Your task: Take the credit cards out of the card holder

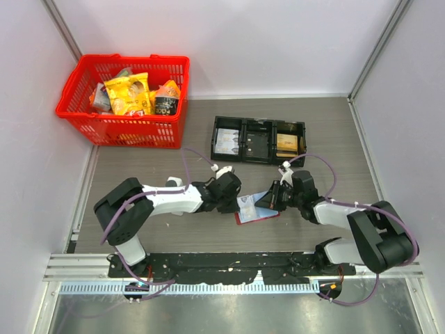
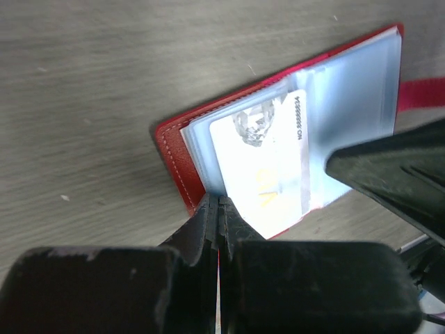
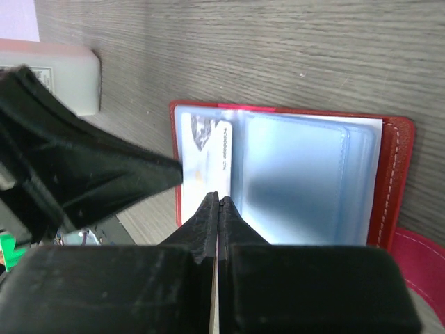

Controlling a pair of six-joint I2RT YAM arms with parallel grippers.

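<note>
The red card holder [image 2: 179,162] lies spread on the table with its clear bluish sleeves facing up. A white card [image 2: 277,142] sits in one sleeve, seen in both wrist views. My left gripper is shut on the holder's edge beside that card. My right gripper is shut with its tips together and nothing between them. It points down over the sleeves, and the white card lies outside its fingers. The lower part of the card is hidden behind the black fingers in the right wrist view.
Behind the arms stands a black tray [image 1: 242,139] with compartments, cards in its left one and a yellowish item in its right. A red basket [image 1: 132,131] of snack bags fills the back left. A white and grey object [image 1: 174,182] is partly hidden under the left arm. The front table is clear.
</note>
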